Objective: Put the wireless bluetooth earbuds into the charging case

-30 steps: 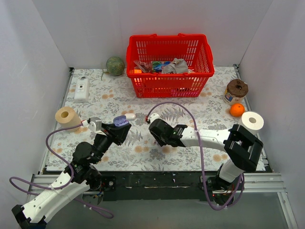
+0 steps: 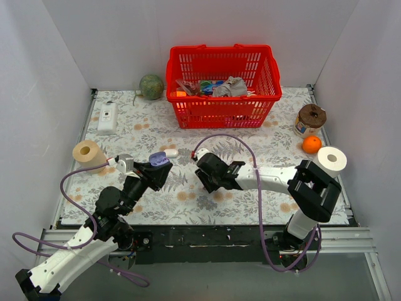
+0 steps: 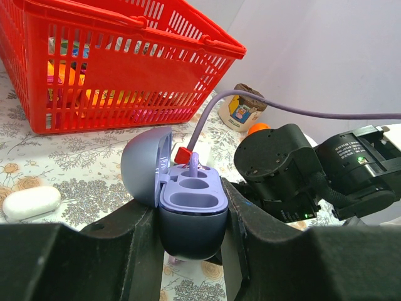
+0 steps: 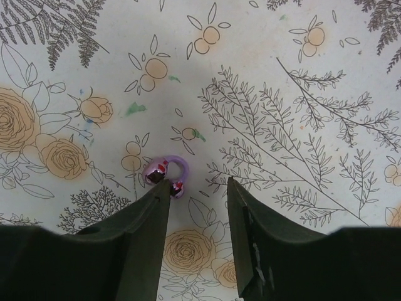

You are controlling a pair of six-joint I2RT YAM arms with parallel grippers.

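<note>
My left gripper is shut on the open lilac charging case point(image 3: 194, 200), holding it raised with its lid up and empty earbud slots showing. My right gripper hangs low over the table with its fingers apart and nothing between them. Purple earbuds point(image 4: 156, 170) lie on the tabletop just ahead of its left finger. In the top view the right gripper's wrist hides them.
A red basket point(image 2: 223, 113) of items stands at the back. A white oval object point(image 3: 31, 202) lies on the table near the case. A tape roll point(image 2: 88, 152), an orange point(image 2: 311, 144) and a white roll point(image 2: 330, 160) sit at the sides.
The right arm has shifted slightly down and to the left. The left arm and the case are still.
</note>
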